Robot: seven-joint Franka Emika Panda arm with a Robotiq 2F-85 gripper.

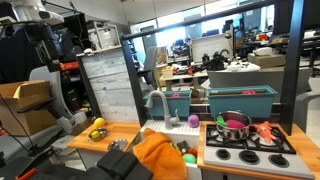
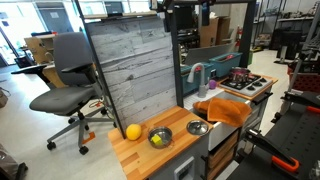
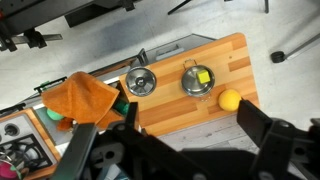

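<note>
My gripper is open, its dark fingers wide apart at the lower part of the wrist view with nothing between them. It hangs high above the wooden counter. Ahead of the gap lies a small steel pan [image 3: 197, 88] holding a yellow block [image 3: 204, 76]. A round yellow object [image 3: 229, 100] rests on the wood to the pan's right, and a metal lid [image 3: 140, 82] lies to its left. In exterior view 2 the same pan [image 2: 159, 141] stands between the yellow object [image 2: 133, 131] and the lid [image 2: 197, 128].
An orange cloth [image 1: 160, 155] drapes over the sink area, with a faucet [image 1: 158, 104] behind. Farther right a pot [image 1: 233, 127] sits on the stove [image 1: 258, 158]. Teal bins [image 1: 240, 102] line the back. Bare wood [image 3: 176, 112] shows around the pan.
</note>
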